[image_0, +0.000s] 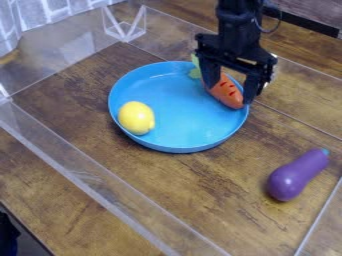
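My black gripper (225, 62) hangs open at the top over the back right of the blue bowl (174, 124), its fingers around or just above an orange carrot-like object (227, 93); contact is unclear. A green object (195, 72) at the bowl's back is partly hidden by the gripper. A yellow lemon-like object (136, 118) lies in the bowl's left side.
A purple eggplant (298, 174) lies on the wooden table (160, 200) at the right front. The table's left and front are otherwise clear.
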